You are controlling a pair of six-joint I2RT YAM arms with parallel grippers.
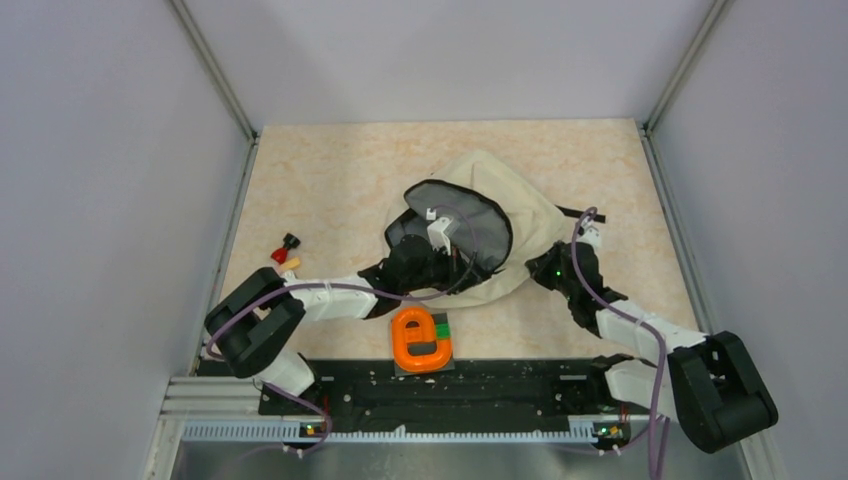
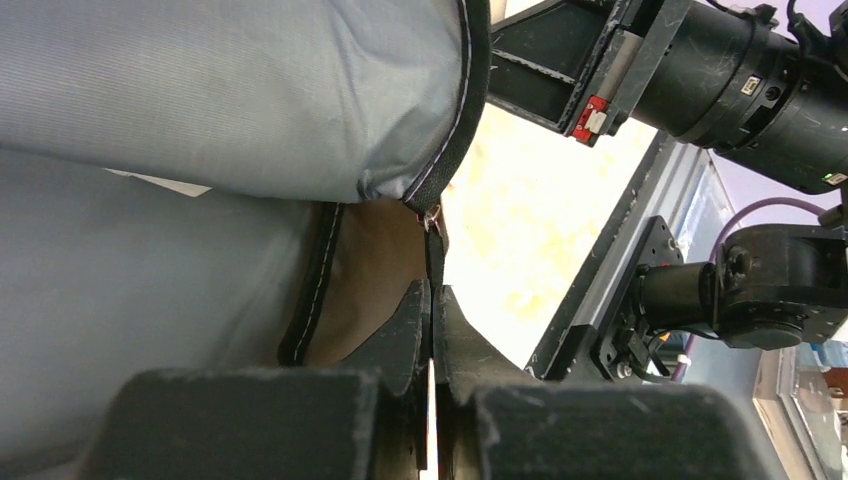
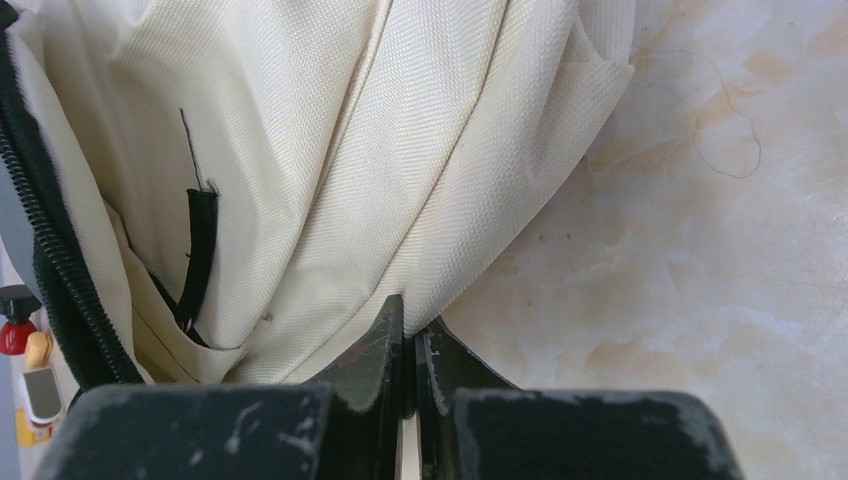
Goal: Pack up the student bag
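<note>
The cream bag (image 1: 505, 190) lies open on the table, its grey lining (image 2: 200, 290) and dark zipper edge (image 3: 60, 260) showing. My left gripper is shut on a dark zipper pull (image 2: 433, 245) at the corner of the grey flap (image 2: 240, 90). My right gripper is shut on a fold of the cream fabric along the bag's right side, seen close in the right wrist view.
An orange object (image 1: 410, 340) on a dark item sits at the front middle. A small red item (image 1: 279, 254) and a tan one (image 1: 291, 264) lie at the left. The back of the table is clear.
</note>
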